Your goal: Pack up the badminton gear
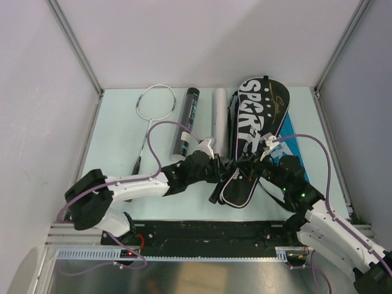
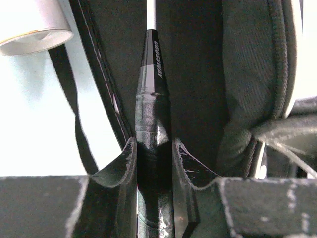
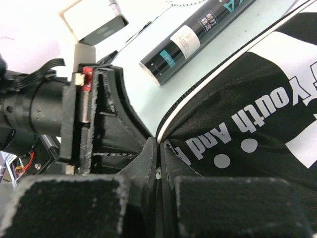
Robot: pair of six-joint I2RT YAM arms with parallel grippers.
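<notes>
The black racket bag (image 1: 264, 116) lies at the right of the table with its front flap raised. At the flap's white-piped edge (image 3: 171, 126), my right gripper is shut on the thin fabric. Inside the bag's dark opening is a racket with a black wrapped handle (image 2: 153, 124) and a white shaft (image 2: 151, 14). The fingers of my left gripper stand close on either side of that handle; whether they press on it cannot be told. The racket's head is hidden.
A blue bag (image 1: 290, 131) lies mostly beneath the black one. To the left are a white shuttlecock tube (image 1: 220, 116), a dark tube (image 1: 185, 122) and another racket (image 1: 147, 122). The table's left front is clear.
</notes>
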